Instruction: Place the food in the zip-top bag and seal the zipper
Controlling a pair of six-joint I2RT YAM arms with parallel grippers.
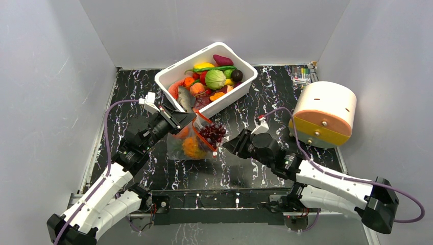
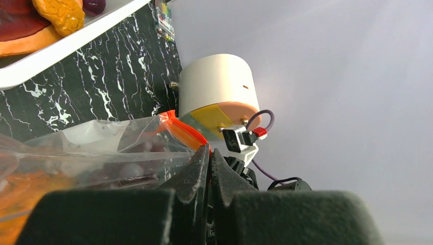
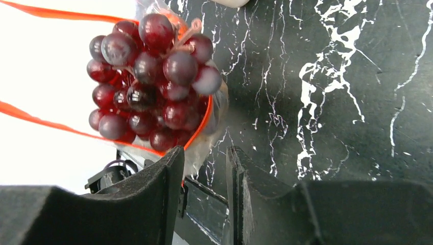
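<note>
A clear zip bag (image 1: 176,149) with an orange-red rim lies near the middle of the table, its mouth gaping toward the right. Dark red grapes (image 3: 148,81) fill that mouth, some bulging past the rim; an orange food item (image 1: 193,148) shows deeper inside. My left gripper is shut at the bag's rim, with the orange edge (image 2: 186,132) running to its fingertips. Just right of the mouth, my right gripper stands partly open. Nothing is between its fingers, and the grapes are beyond them.
Behind the bag, a white bin (image 1: 166,76) holds several toy foods, close to the left gripper. A rounded cream, orange and yellow box (image 1: 324,109) stands at the right. Bare table lies between the bin and that box.
</note>
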